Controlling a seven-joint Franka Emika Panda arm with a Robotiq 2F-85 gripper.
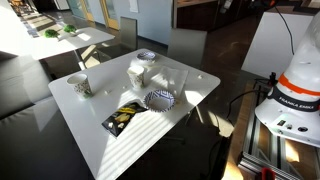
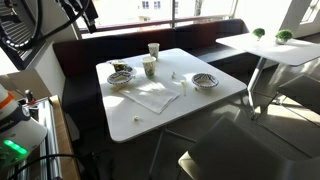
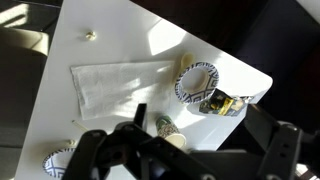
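Note:
My gripper hangs high over the white table, its dark fingers spread wide with nothing seen between them. In exterior view 2, part of the arm's dark end shows at the upper left, clear of the tabletop. Two patterned bowls lie well apart: one beside a black-and-yellow packet, the other toward the opposite end. A patterned cup stands near the table's middle, and a second cup is behind it. A white cloth is spread flat between the bowls.
Small pale bits are scattered on the table. Dark chairs stand in front, and a dark bench runs behind. Another table with green plants is farther off. Bare tabletop surrounds the cloth.

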